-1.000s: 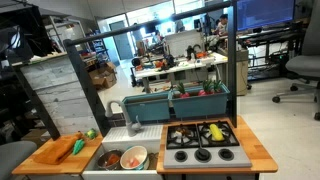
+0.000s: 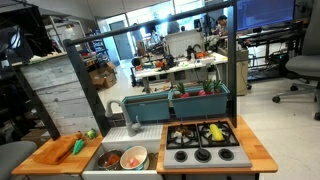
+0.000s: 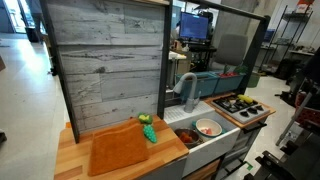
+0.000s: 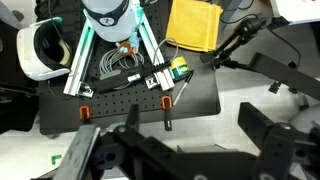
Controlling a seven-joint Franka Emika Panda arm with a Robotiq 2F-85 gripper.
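Note:
In the wrist view my gripper is open, its dark fingers spread wide to left and right with nothing between them. Below it show the floor and a black platform edge (image 4: 140, 115) with cables and tools, well away from the fingers. The toy kitchen shows in both exterior views. Its stove (image 2: 205, 155) bears a yellow item (image 2: 216, 132) on the burner grates. Inside the sink stand a dark pot (image 2: 110, 159) and a light bowl (image 2: 134, 158) with something reddish in it. An orange cutting board (image 3: 117, 150) lies flat on the wooden counter.
Green items (image 3: 149, 131) lie beside the cutting board. The faucet (image 3: 183, 86) rises behind the sink. Blue-green bins (image 2: 200, 103) stand behind the stove, and a grey plank wall (image 3: 108, 60) backs the counter. Dark equipment fills the right edge of exterior view 2.

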